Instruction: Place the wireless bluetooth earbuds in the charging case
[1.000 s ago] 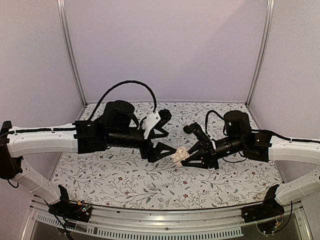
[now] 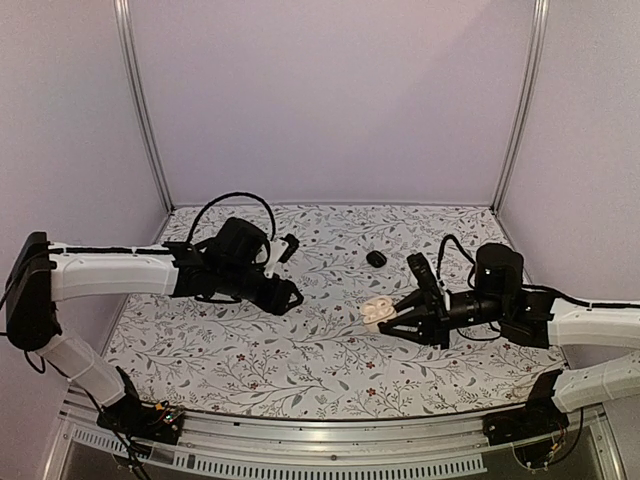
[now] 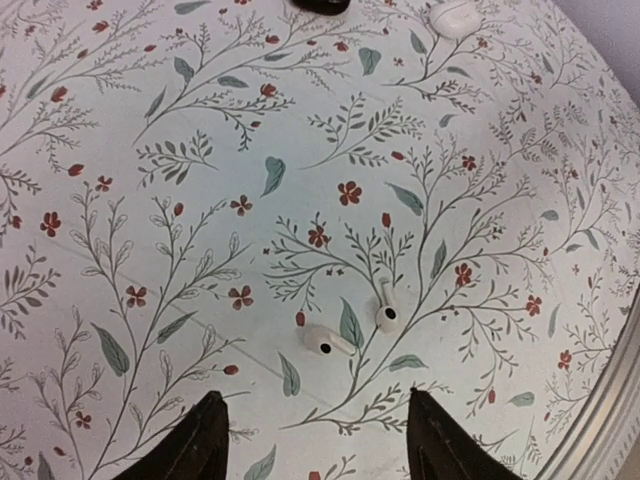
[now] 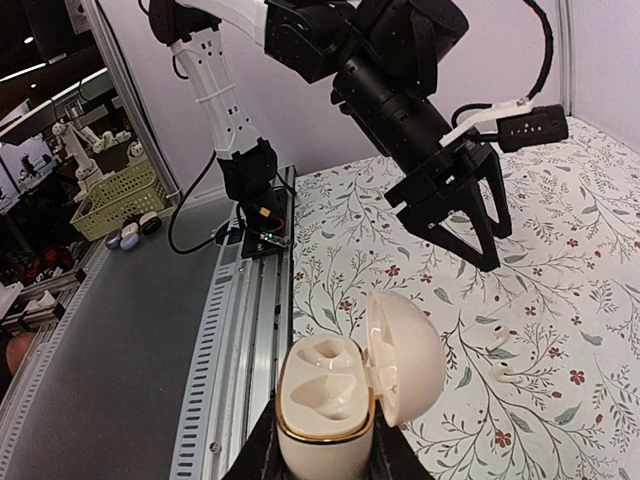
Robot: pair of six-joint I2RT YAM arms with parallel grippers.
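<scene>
My right gripper (image 2: 400, 322) is shut on the white charging case (image 2: 378, 312); in the right wrist view the case (image 4: 325, 400) stands with its lid (image 4: 405, 355) open and two hollows visible. My left gripper is open, pointed down over the mat with nothing between its fingers. One white earbud (image 3: 325, 342) and another white earbud (image 3: 388, 312) lie on the flowered mat a little ahead of its fingertips in the left wrist view.
A small black object (image 2: 376, 259) lies at the back middle of the mat (image 2: 300, 370). Walls bound the back and sides; the mat's front middle is clear.
My left gripper has drawn back to the left from the case and tilted downward. The right gripper, still holding the case, has shifted slightly right.
</scene>
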